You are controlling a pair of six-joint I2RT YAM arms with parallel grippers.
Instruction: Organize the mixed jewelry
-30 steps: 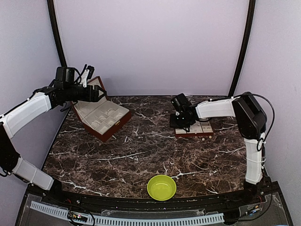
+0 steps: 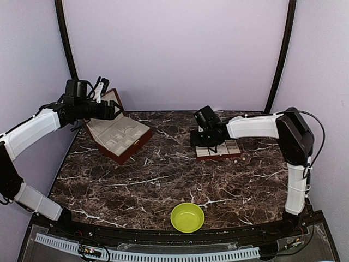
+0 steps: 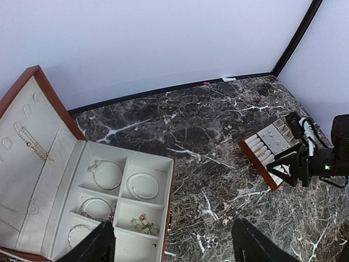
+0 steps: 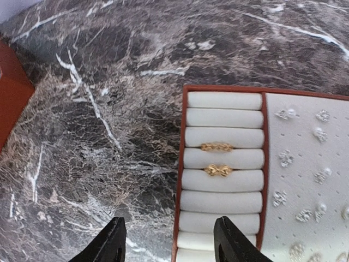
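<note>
A wood-rimmed tray (image 2: 218,158) stands on the right part of the marble table. Its white ring rolls (image 4: 224,118) hold a beaded gold ring (image 4: 216,147) and a gold bow ring (image 4: 218,170), seated in neighbouring grooves. Stud earrings (image 4: 285,158) dot the pad beside them. Over the tray's left side, my right gripper is open, its fingers empty. The open jewelry box (image 2: 130,153) at the left holds bracelets (image 3: 143,186) in compartments and a necklace (image 3: 34,143) on its lid. My left gripper hangs open and empty above the box.
Two small pale pieces (image 2: 235,161) lie just in front of the tray's right corner. A green bowl (image 2: 187,217) sits at the front edge, empty. Bare marble (image 2: 163,174) separates box and tray.
The right gripper has risen. The tray sits slightly farther left than a second ago. The left arm has shifted only slightly.
</note>
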